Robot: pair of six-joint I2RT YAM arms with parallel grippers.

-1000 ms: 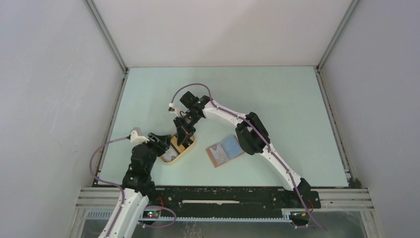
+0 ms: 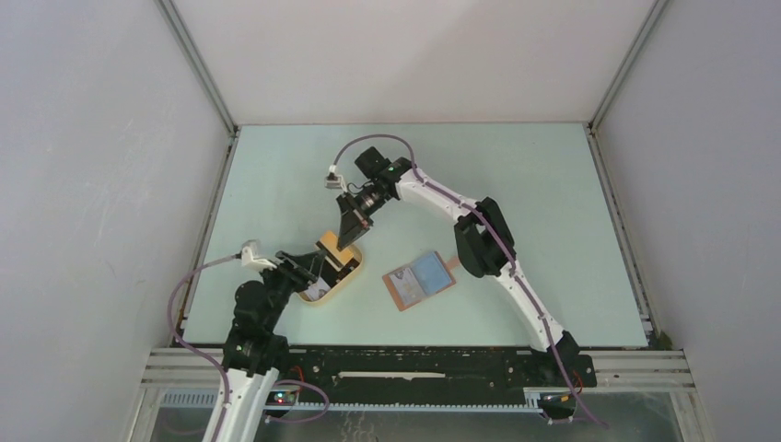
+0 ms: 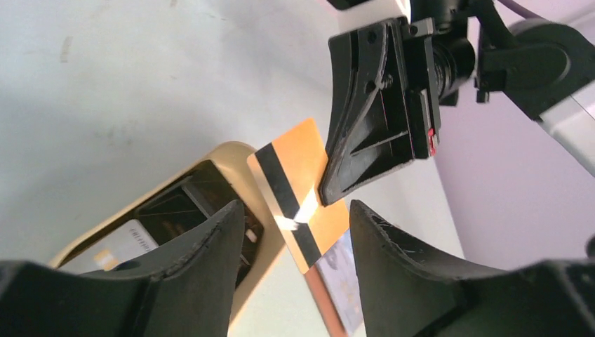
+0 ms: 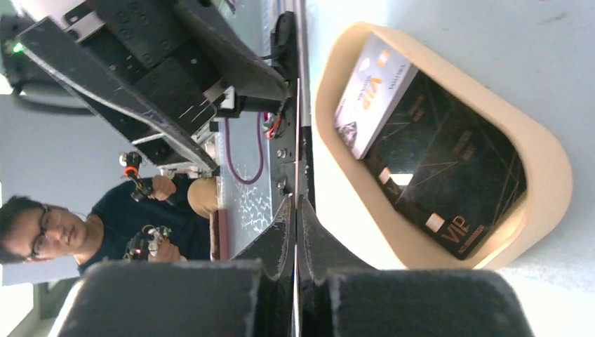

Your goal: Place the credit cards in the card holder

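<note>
An orange card [image 3: 302, 184] with a black stripe is pinched in my right gripper [image 2: 344, 245], raised over the cream oval box. In the right wrist view that card shows only as a thin edge-on line between the closed fingertips. Black cards [image 4: 449, 165] and a white card [image 4: 372, 91] lie inside the box [image 4: 544, 175]. My left gripper stands open at the box's left side, its fingers apart in the left wrist view with no card held. The open card holder [image 2: 419, 280], brown-edged with grey and blue inner panels, lies on the table right of the box.
Most of the pale table [image 2: 534, 212] is clear, above all on the right and at the back. Both arms are close together over the box. A black rail [image 2: 405, 376] runs along the front edge.
My right gripper has shut on the orange card and lifted it up out of the box, shifting slightly right. Lately the left gripper has moved slightly, still open.
</note>
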